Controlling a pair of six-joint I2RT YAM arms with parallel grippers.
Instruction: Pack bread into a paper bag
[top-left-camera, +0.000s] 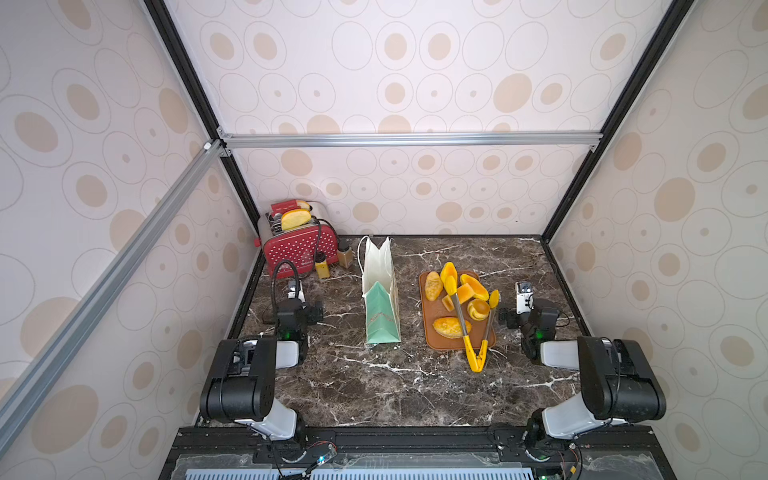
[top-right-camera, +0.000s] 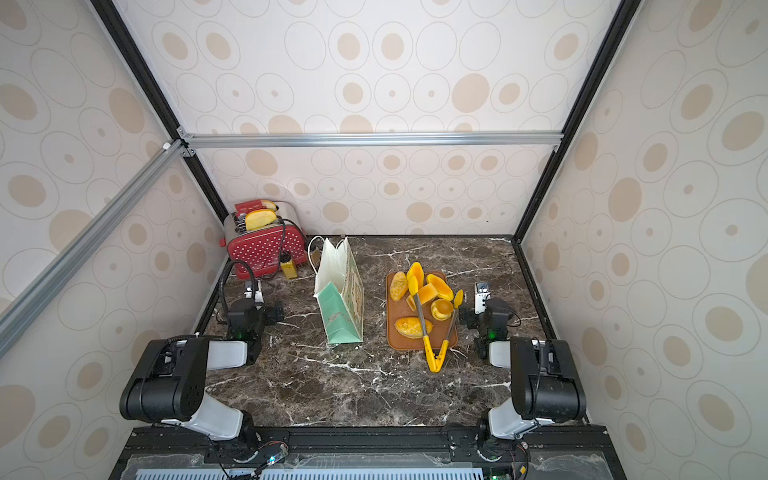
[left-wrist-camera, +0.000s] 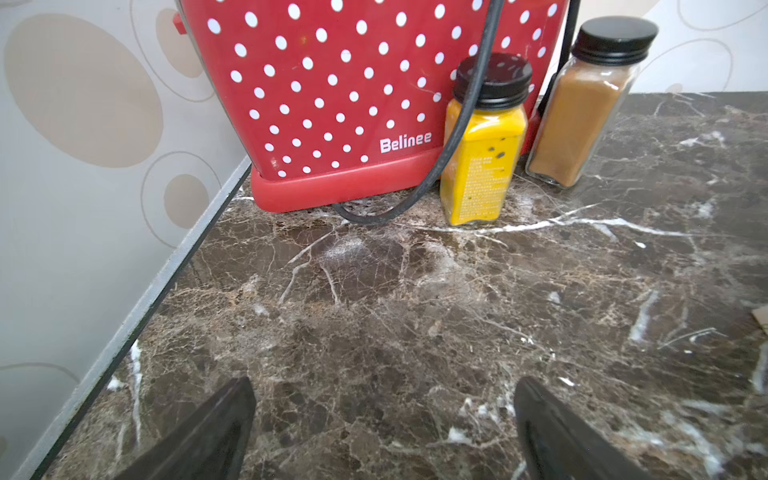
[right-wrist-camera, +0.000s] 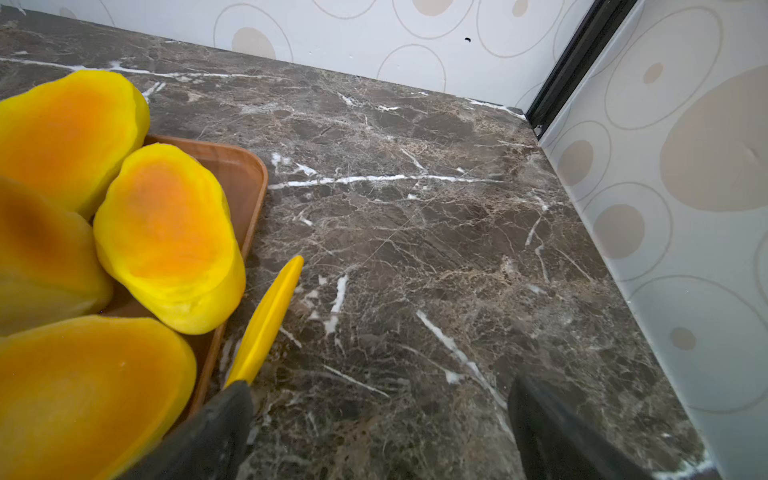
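Note:
Several yellow bread pieces (top-left-camera: 448, 326) lie on a brown tray (top-left-camera: 429, 340) right of centre. Across them rest yellow-tipped tongs (top-left-camera: 475, 361), spread apart, with one tip (right-wrist-camera: 266, 321) beyond the tray's right edge. Left of the tray stands the paper bag (top-left-camera: 384, 312), upright, white and mint green, its mouth at the top; its inside is hidden. Over bare counter at the left, my left gripper has its fingers wide apart and nothing between them. My right gripper is open and empty just right of the tray.
A red dotted toaster (left-wrist-camera: 344, 104) with bread in its top stands at the back left, its black cable looping down. Before it are a yellow jar (left-wrist-camera: 484, 160) and a brown jar (left-wrist-camera: 582, 112). The front and back-right counter (top-left-camera: 512, 256) are clear.

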